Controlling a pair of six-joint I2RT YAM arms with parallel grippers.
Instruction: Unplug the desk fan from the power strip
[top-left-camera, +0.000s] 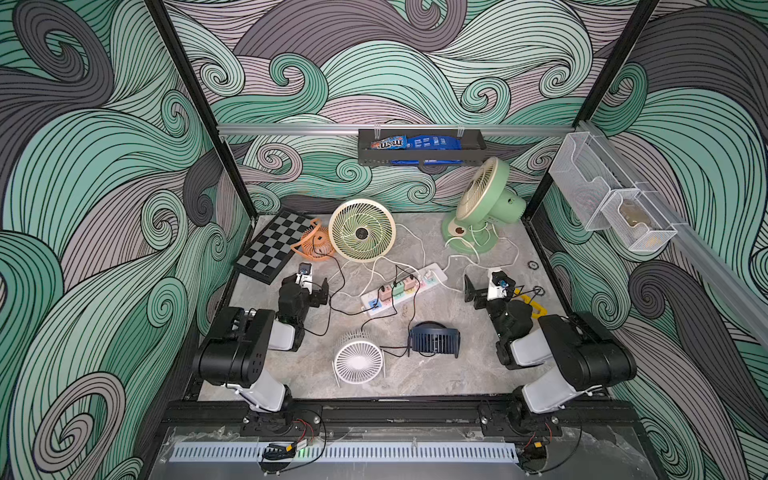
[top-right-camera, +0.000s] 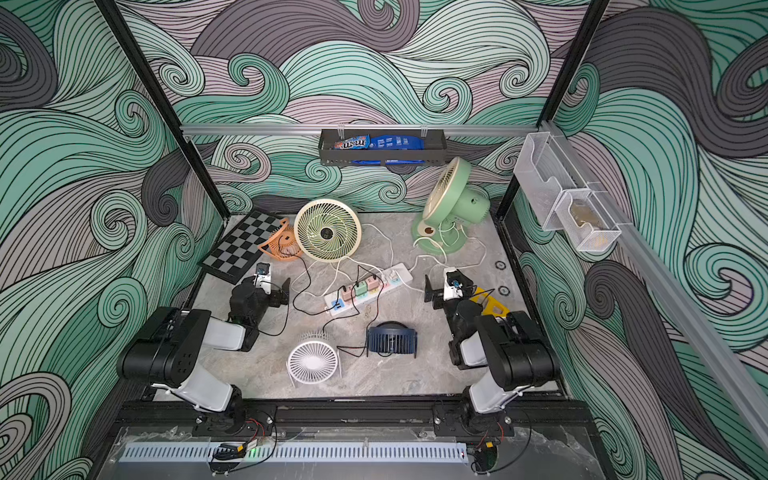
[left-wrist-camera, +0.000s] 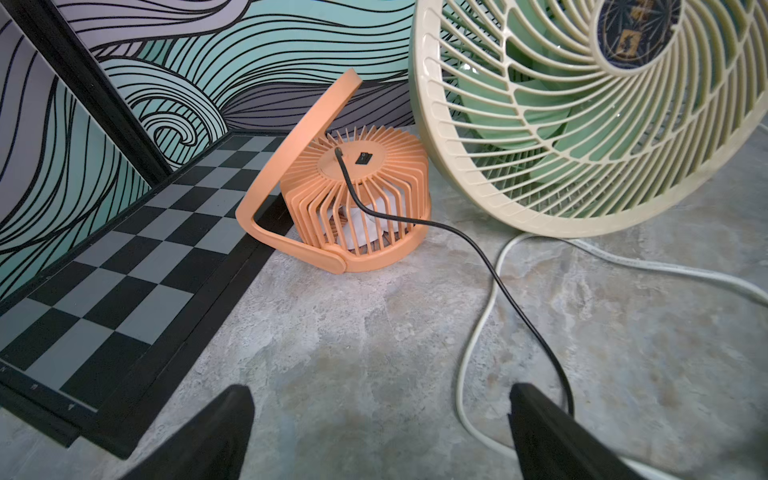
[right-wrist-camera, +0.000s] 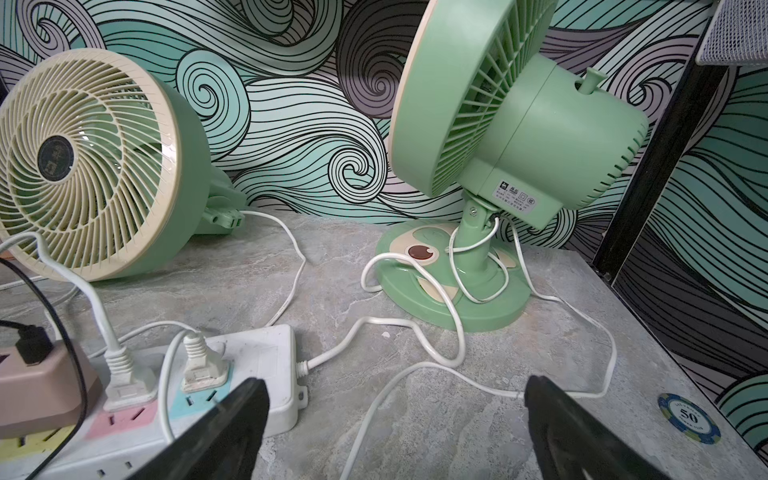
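A white power strip (top-left-camera: 374, 302) lies slantwise mid-table, with plugs and coloured adapters along it. At its right end, a white plug (right-wrist-camera: 130, 376) and a second white plug (right-wrist-camera: 203, 364) sit in the sockets. A green desk fan (right-wrist-camera: 472, 280) stands at the back right, its white cord looped round its stem. Another green and cream fan (left-wrist-camera: 496, 184) is at the back centre-left. My left gripper is open over bare table, facing an orange fan (left-wrist-camera: 364, 192). Open too, my right gripper is right of the strip, nothing between its fingers.
A checkered board (top-left-camera: 276, 244) lies at the back left. Nearer the front are a small white fan (top-left-camera: 358, 360) and a dark blue fan (top-left-camera: 433, 341). Loose cords cross the table around the strip. A yellow object (top-right-camera: 489, 304) lies beside the right arm.
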